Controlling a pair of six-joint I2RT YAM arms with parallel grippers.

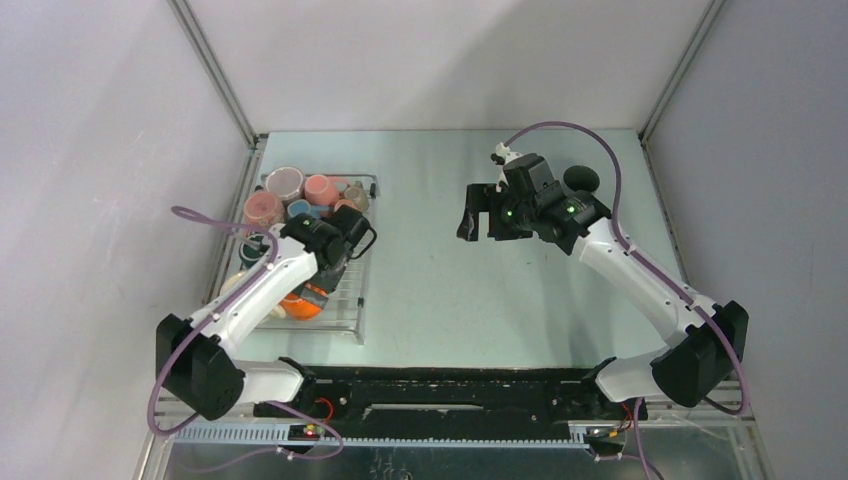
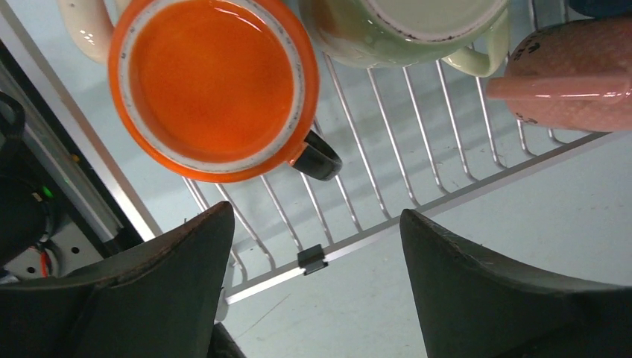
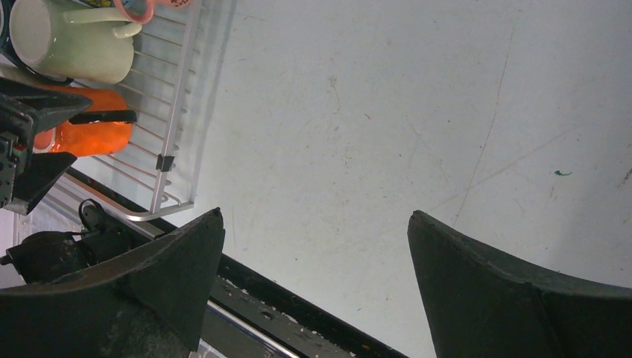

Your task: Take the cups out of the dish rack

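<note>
Upside down in the rack's near end sits an orange cup [image 2: 212, 82] with a black handle. My left gripper hangs just above it with its fingers apart and nothing between them. A green cup [image 2: 417, 30] and a pink cup [image 2: 581, 71] stand farther along the rack; more cups, among them a blue one [image 1: 300, 208], fill its far end. The wire dish rack [image 1: 345, 322] lies on the left of the table. Over the middle right, my right gripper [image 1: 473, 228] is open and empty.
A dark round object [image 1: 580, 179] is at the table's back right, behind the right arm. Bare table [image 1: 425, 300] stretches between the rack and the right arm. A side wall [image 1: 100, 150] stands close to the rack's left.
</note>
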